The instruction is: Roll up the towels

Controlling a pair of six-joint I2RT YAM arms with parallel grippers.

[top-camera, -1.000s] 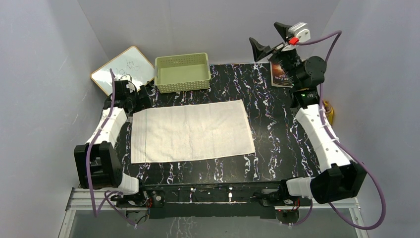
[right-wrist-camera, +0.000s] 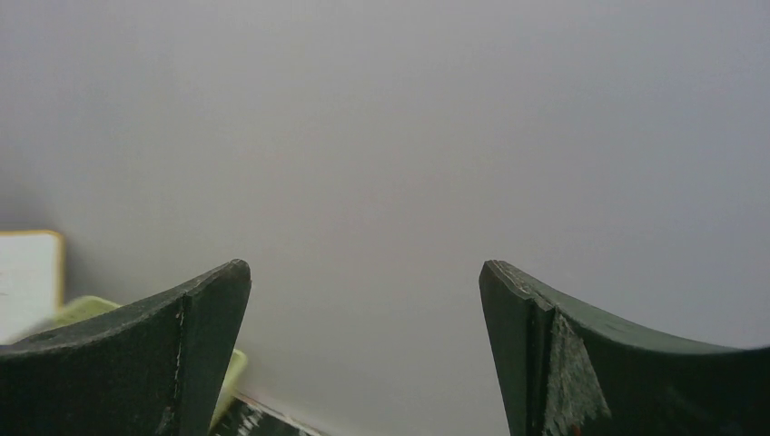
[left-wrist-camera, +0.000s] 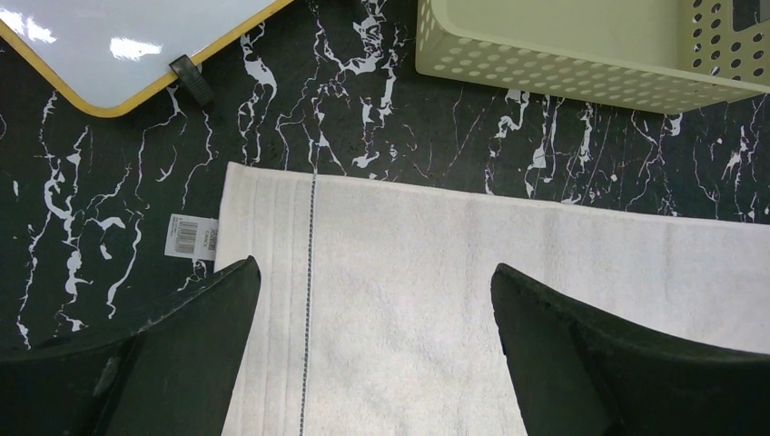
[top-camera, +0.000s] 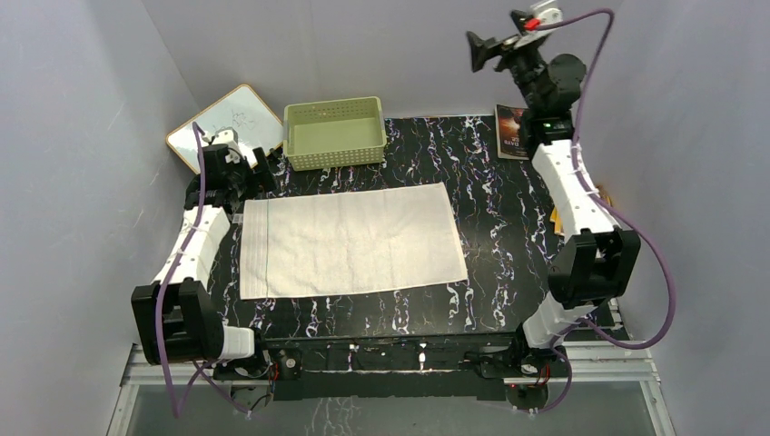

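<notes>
A cream towel (top-camera: pixel 354 241) lies spread flat on the black marbled table, with a striped band along its left end. In the left wrist view the towel (left-wrist-camera: pixel 409 263) shows a white label (left-wrist-camera: pixel 191 236) sticking out from its left edge. My left gripper (top-camera: pixel 265 173) hovers near the towel's back left corner, its fingers open and nothing between its fingers. Far from the cloth, my right gripper (top-camera: pixel 495 38) is raised high at the back right. It stands open too; only grey wall shows between its fingers.
An empty green basket (top-camera: pixel 334 136) stands behind the towel. Left of it leans a whiteboard (top-camera: pixel 227 127), close to my left gripper. A book (top-camera: pixel 510 132) lies at the back right, partly behind the right arm. Bare table surrounds the towel's right side.
The right arm has swung noticeably, and its gripper is now farther back. My left gripper has shifted only slightly. The towel has not moved.
</notes>
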